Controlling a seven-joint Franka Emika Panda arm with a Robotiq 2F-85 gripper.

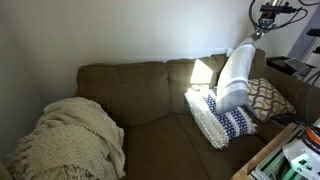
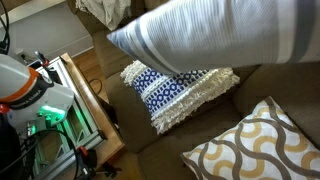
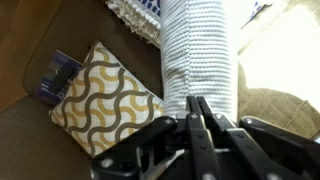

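Note:
High above the right end of the couch, my gripper [image 1: 258, 32] is shut on the end of a long white striped pillow [image 1: 236, 78]. The striped pillow hangs down and slants left, its lower end in front of the blue-and-white pillow [image 1: 222, 120]. Across the top of exterior view 2 the striped pillow [image 2: 215, 35] stretches close to the camera, and the gripper is out of sight there. In the wrist view, the fingertips of my gripper hold the near end of the striped pillow, which runs away upward.
The brown couch [image 1: 150, 130] has a wide bare seat in the middle. A cream knit blanket [image 1: 70, 140] covers its left end. A yellow-grey patterned pillow [image 3: 105, 90] lies at the right end. A wooden-edged stand [image 1: 262, 155] carries the robot base at the right.

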